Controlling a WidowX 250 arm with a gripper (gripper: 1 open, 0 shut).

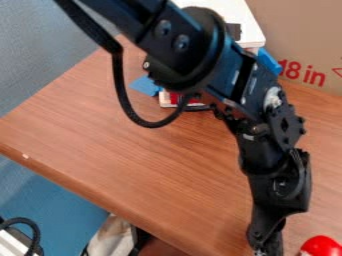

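The black arm reaches from the top left down across the wooden table, its gripper (267, 236) pointing down near the front edge at the lower right. Whether its fingers are open or shut is hard to tell. A red round object (321, 247) lies to the right of the gripper, partly cut off by the frame's edge.
Behind the arm are a white box (230, 10), partly hidden, and blue pieces (146, 86). A cardboard box (303, 35) stands at the back right. The left of the table (87, 135) is clear, with blue fabric (47, 198) beyond its edge.
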